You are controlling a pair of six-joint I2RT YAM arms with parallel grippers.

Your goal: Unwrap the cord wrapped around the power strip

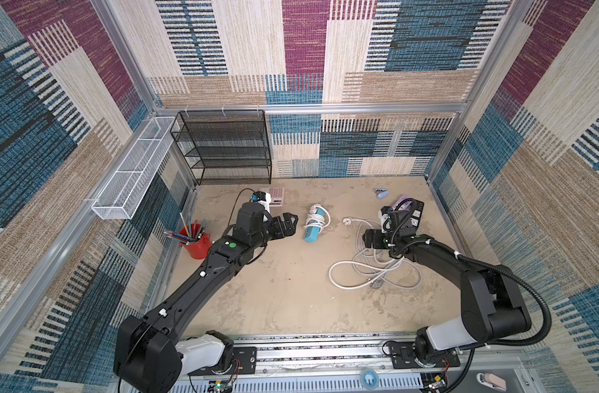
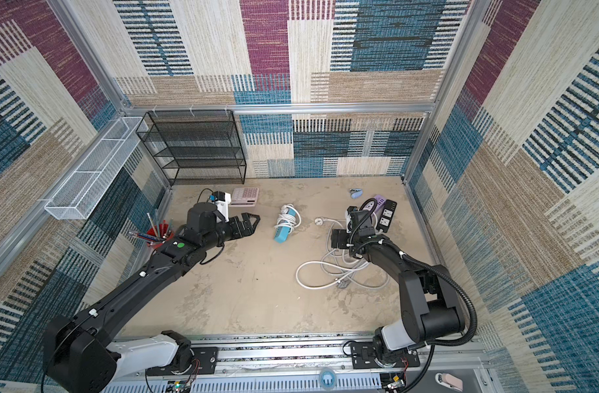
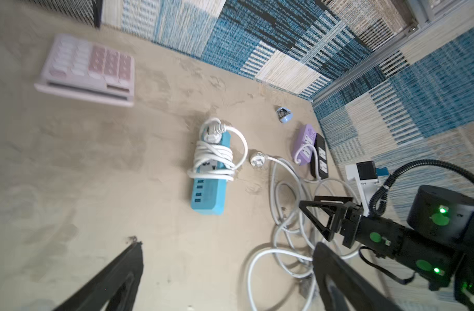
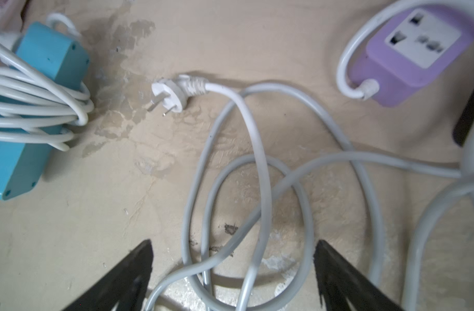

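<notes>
A blue power strip (image 3: 208,194) lies mid-table, with its white cord (image 3: 213,160) wound in several turns around its middle. Its own plug (image 3: 212,135) rests at the strip's far end. My left gripper (image 1: 290,224) is open and empty, held above the table to the left of the strip. To the right, my right gripper (image 1: 367,239) hangs open over a loose tangle of white cable (image 4: 265,207); nothing is between its fingers. A separate plug (image 4: 169,96) on that loose cable lies on the table, apart from the blue strip.
Purple (image 3: 305,140) and black (image 3: 319,158) power strips lie at the back right, near a small blue object (image 3: 284,114). A pink calculator (image 2: 245,196) sits at the back, and a red pen cup (image 1: 197,245) at the left. The front-middle table is clear.
</notes>
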